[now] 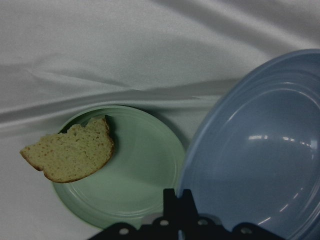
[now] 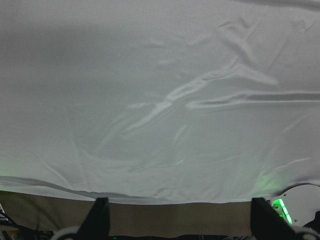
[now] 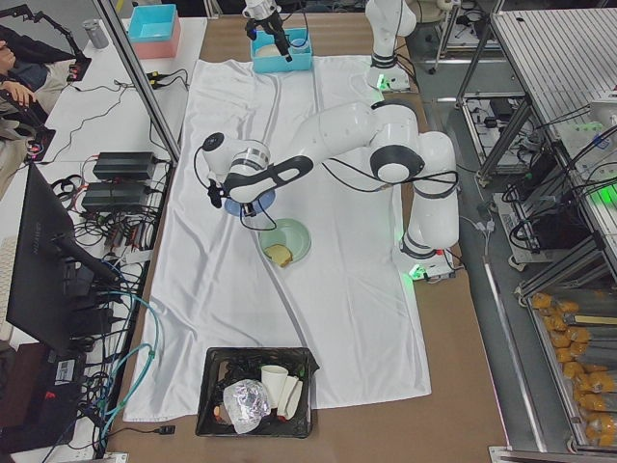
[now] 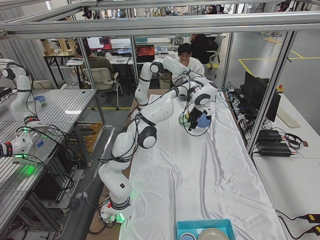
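A blue plate (image 1: 255, 155) fills the right of the left wrist view, my left gripper shut on its rim. In the camera left view the blue plate (image 3: 262, 201) is partly hidden under that arm. Below and beside it, a green plate (image 1: 135, 170) (image 3: 294, 236) lies on the cloth with a bread slice (image 1: 75, 150) on it, reaching over the rim. My right gripper is open above bare white cloth, nothing between its fingers.
A cyan box (image 3: 283, 64) with dishes stands at the far end. A black lined bin (image 3: 207, 405) with cups and a foil-covered item stands at the near end. Much of the cloth is clear.
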